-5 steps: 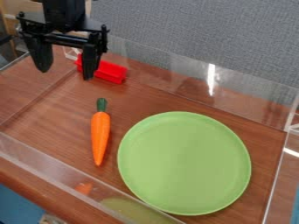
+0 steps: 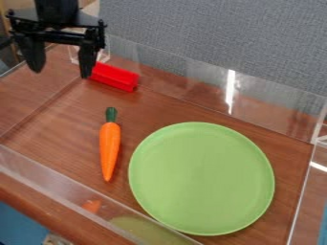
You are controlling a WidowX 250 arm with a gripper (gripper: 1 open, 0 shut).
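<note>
My black gripper (image 2: 61, 62) hangs at the upper left, open, with nothing between its fingers. A red rectangular block (image 2: 115, 77) lies just right of it toward the back. An orange carrot (image 2: 110, 148) with a green top lies on the wooden surface at center left, below and right of the gripper. A large green plate (image 2: 201, 179) fills the lower right.
Clear low walls (image 2: 255, 107) border the wooden surface, with a grey speckled panel behind. The wood left of the carrot is free.
My gripper has moved left and slightly up, uncovering more of the red block. The carrot, plate and block stay where they were.
</note>
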